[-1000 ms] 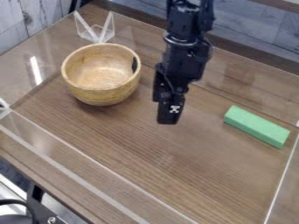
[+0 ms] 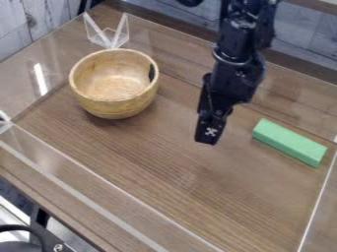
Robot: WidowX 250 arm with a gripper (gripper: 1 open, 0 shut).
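Note:
A black robot arm reaches down from the top centre of the camera view, its gripper (image 2: 212, 124) open low over the wooden table, right of a round tan bowl (image 2: 112, 106) and left of a green block (image 2: 289, 141). Nothing shows between the fingers. The bowl looks empty.
The front and middle of the wooden table (image 2: 158, 187) are clear. A crumpled clear or white object (image 2: 108, 31) is at the back left. The table's edges show at left and right, with dark cables at the bottom left.
The arm and gripper have shifted a little to the right, toward the green block. The bowl and block have not visibly moved.

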